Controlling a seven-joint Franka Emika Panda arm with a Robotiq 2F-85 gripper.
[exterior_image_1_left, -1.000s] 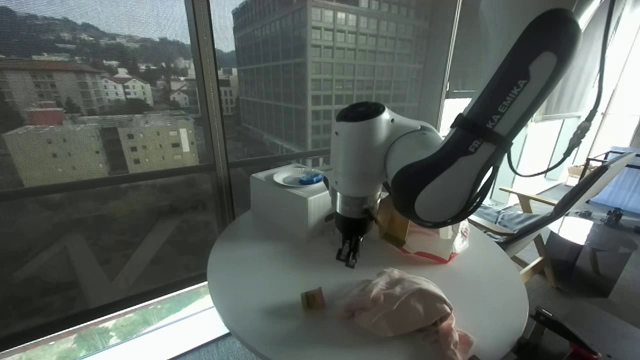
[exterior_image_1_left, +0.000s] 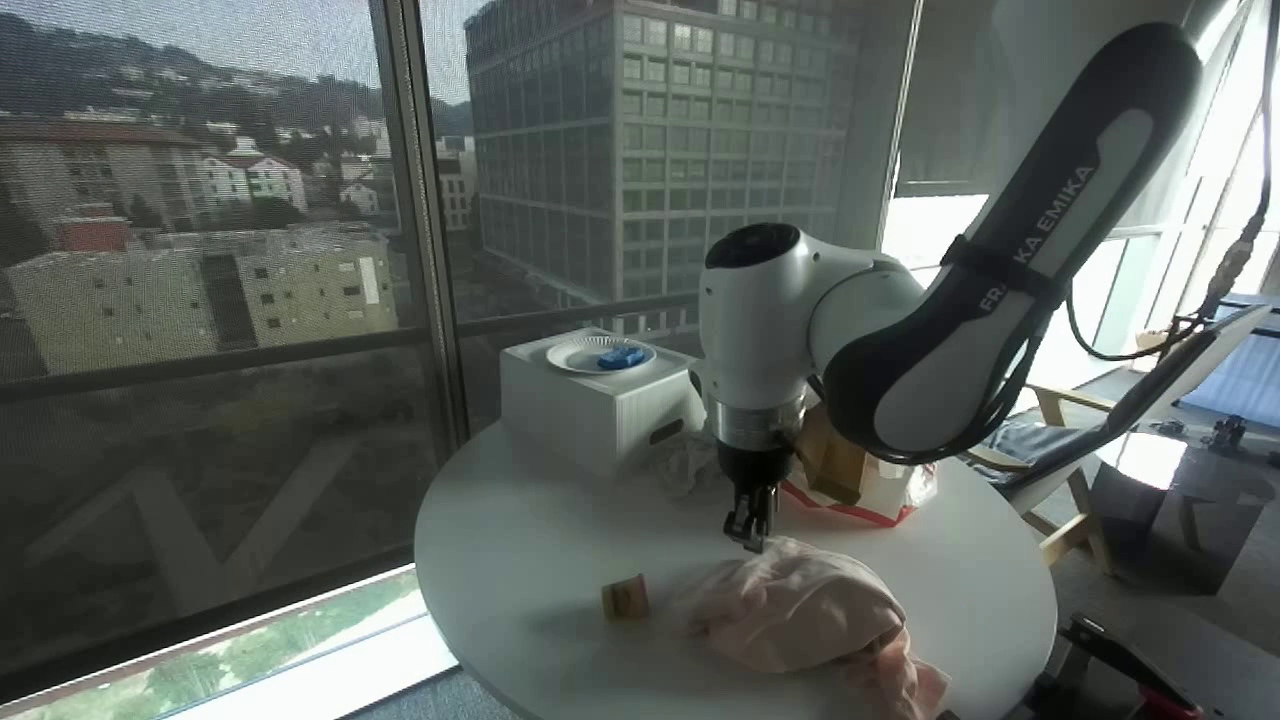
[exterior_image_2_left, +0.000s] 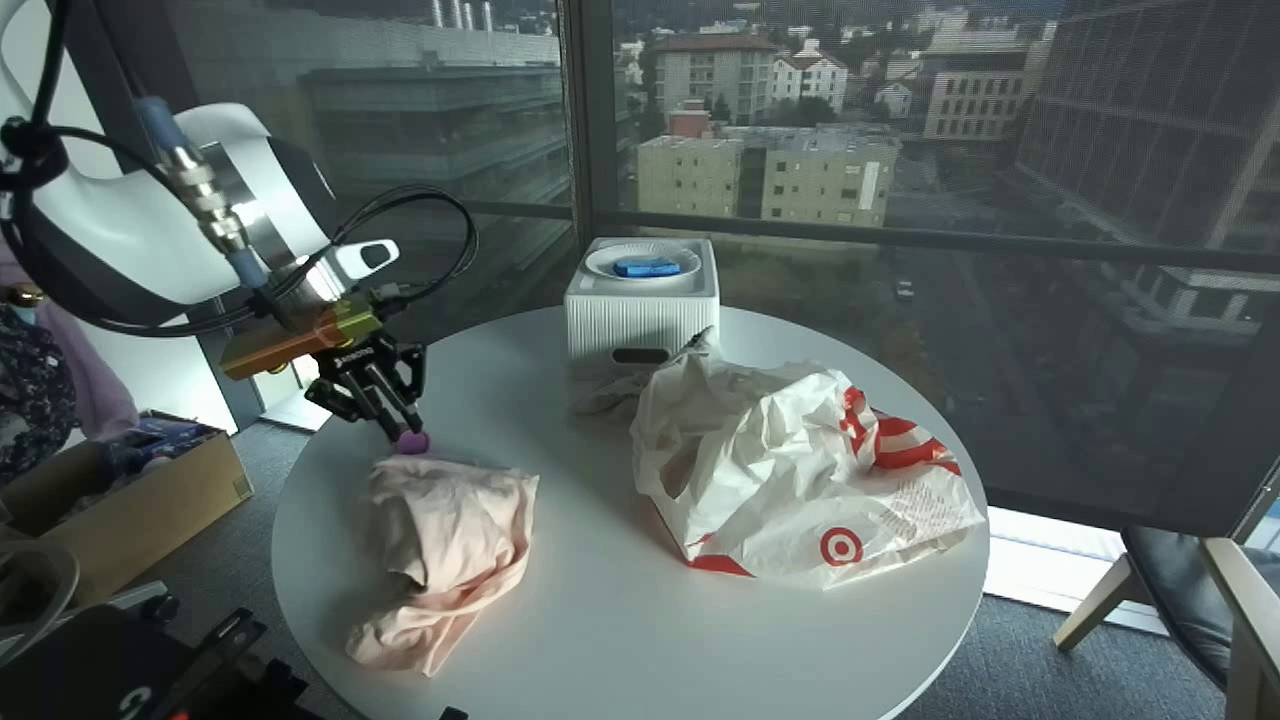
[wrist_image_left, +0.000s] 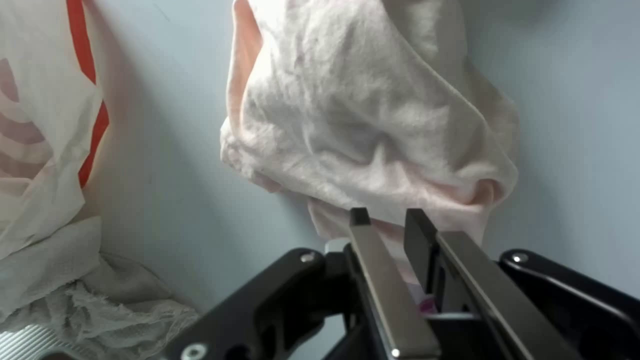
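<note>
A crumpled pale pink cloth (exterior_image_1_left: 816, 606) lies on the round white table. In exterior view 1 my gripper (exterior_image_1_left: 751, 535) hangs at the cloth's far edge; whether it touches is unclear. Seen from exterior view 2, the fingertips are just above and behind the cloth (exterior_image_2_left: 456, 516), near a small purple object (exterior_image_2_left: 411, 443). The wrist view shows the gripper part open, a narrow gap between its fingers and cloth (wrist_image_left: 360, 108) below and ahead. A purple patch (wrist_image_left: 427, 305) peeks out between the fingers, mostly hidden; I see nothing held.
A small tan block (exterior_image_1_left: 625, 598) stands left of the cloth. A white box (exterior_image_1_left: 582, 414) carries a plate (exterior_image_1_left: 564, 356) with a blue item (exterior_image_1_left: 621, 358). The white-and-red plastic bag (exterior_image_2_left: 768, 468) fills the table's right side in exterior view 2. Its front middle is clear.
In exterior view 1 the arm and gripper have moved right and slightly lower, from clear table to the cloth's far edge. Cloth, block and plate look unmoved.
</note>
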